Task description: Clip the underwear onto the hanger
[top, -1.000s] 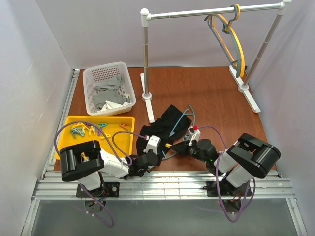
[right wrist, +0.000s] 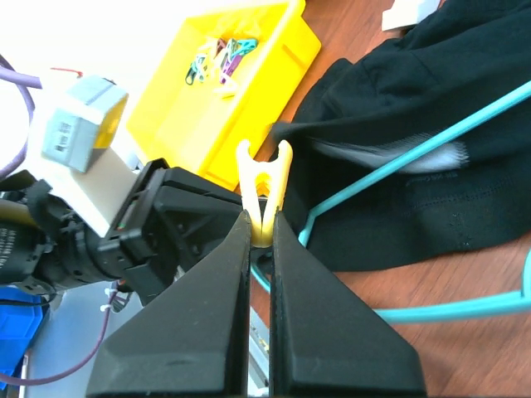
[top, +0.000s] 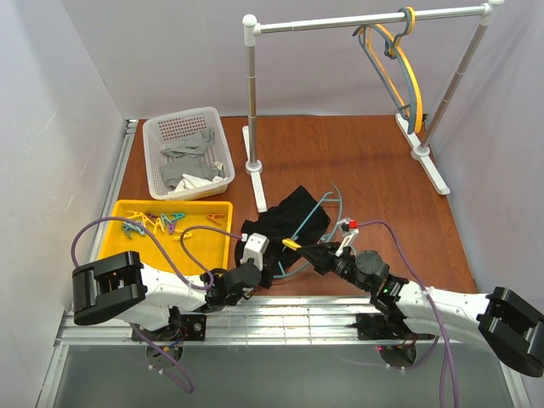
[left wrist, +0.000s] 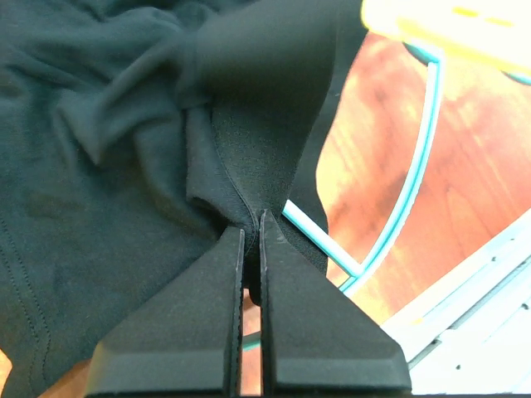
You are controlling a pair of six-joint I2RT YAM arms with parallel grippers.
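Observation:
Black underwear (top: 297, 212) lies on the table with a light-blue hanger (top: 337, 204) partly over and under it. My left gripper is shut at the fabric's edge beside a hanger bar, with dark cloth at its fingertips; how much is pinched is unclear. My right gripper is shut on a yellow clothespin (right wrist: 262, 182), which points toward the cloth and the left gripper. In the top view the pin (top: 291, 244) sits just right of the left wrist.
A yellow tray (top: 119, 255) of clothespins is at left, a white basket (top: 153, 153) of garments behind it. A rack (top: 340, 21) carrying several hangers stands at the back. The table's right side is fairly clear.
The right arm's rear has swung out toward the right and its wrist has moved slightly right, clothespin still in the gripper. The left arm has shifted slightly left.

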